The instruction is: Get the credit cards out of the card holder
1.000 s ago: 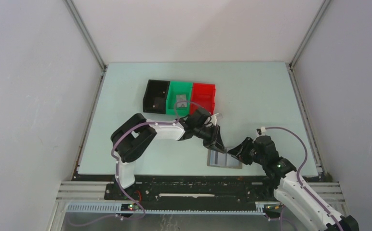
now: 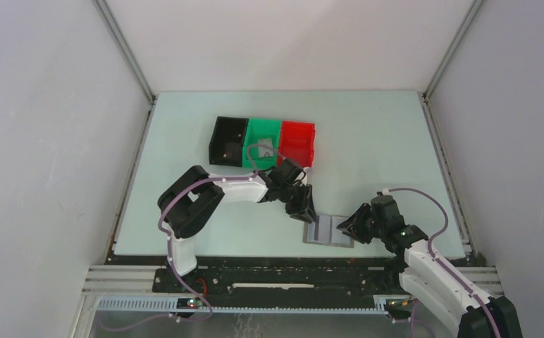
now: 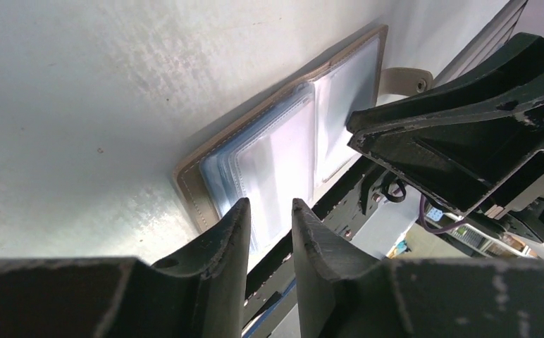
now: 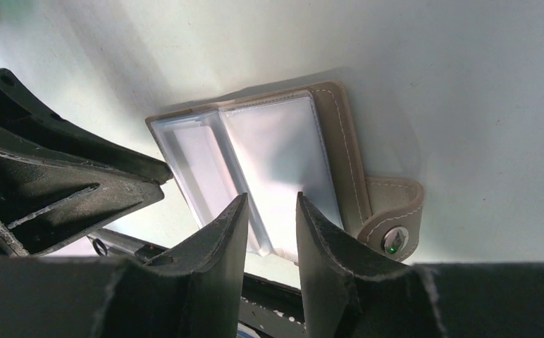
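Note:
The card holder (image 2: 323, 229) lies open on the table near the front edge, a taupe cover with clear plastic sleeves (image 3: 276, 169) and a snap tab (image 4: 396, 225). I cannot tell whether cards are inside the pale sleeves. My left gripper (image 2: 301, 215) hangs at the holder's left end; in the left wrist view its open fingers (image 3: 213, 267) are over the sleeve stack, holding nothing. My right gripper (image 2: 347, 229) is over the holder's right half; in the right wrist view its open fingers (image 4: 332, 260) stand over the right-hand sleeve, empty.
A black bin (image 2: 227, 141), a green bin (image 2: 255, 130) with something grey in it, and a red bin (image 2: 297, 137) stand behind the left arm. The table (image 2: 368, 141) is clear at the back right.
My left gripper has moved left, away from the middle of the holder. The right gripper has shifted slightly down in the top view. The holder lies in the same place.

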